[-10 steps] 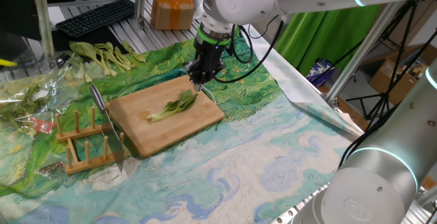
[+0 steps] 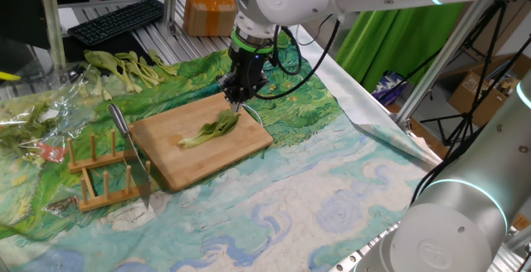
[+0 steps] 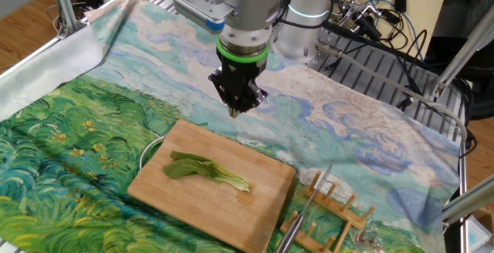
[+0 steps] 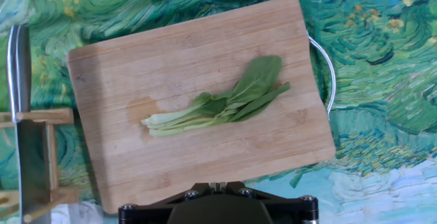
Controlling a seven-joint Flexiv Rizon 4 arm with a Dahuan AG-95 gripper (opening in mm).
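A green leafy vegetable (image 4: 225,104) with pale stems lies flat on a wooden cutting board (image 4: 171,53). The same leaves (image 3: 202,168) show on the board (image 3: 166,187) in exterior view 2. Above the board's edge hangs my black gripper (image 3: 233,113), apart from the vegetable and pointing down. In the wrist view, the gripper shows at the bottom edge with its tips together and nothing seen between them. A knife (image 2: 119,120) rests in a wooden peg rack (image 2: 106,199) beside the board.
More leafy vegetables (image 2: 124,66) lie at the back left of the cloth, near a clear plastic bag (image 2: 33,127). An orange-brown box (image 2: 209,15) and a keyboard (image 2: 114,21) stand behind. The board's wire handle (image 4: 331,74) sticks out at one side. The cloth's front (image 2: 332,197) is clear.
In exterior view 1, my gripper has shifted slightly to the left above the board. The vegetable, board, knife and rack have stayed in place.
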